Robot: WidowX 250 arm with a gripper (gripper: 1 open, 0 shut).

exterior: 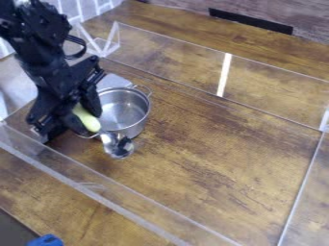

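Observation:
My black gripper (72, 108) is down at the left, shut on a pale yellow handle (87, 116) of a metal utensil. The utensil's silver end (118, 145) hangs over the near side of a steel pot (129, 108), which sits on the wooden table (213, 163). The gripper and arm cover the pot's left part.
Clear plastic walls edge the work area on the near side, right and back. A blue object (45, 239) lies at the bottom left, outside the wall. The table's middle and right are clear.

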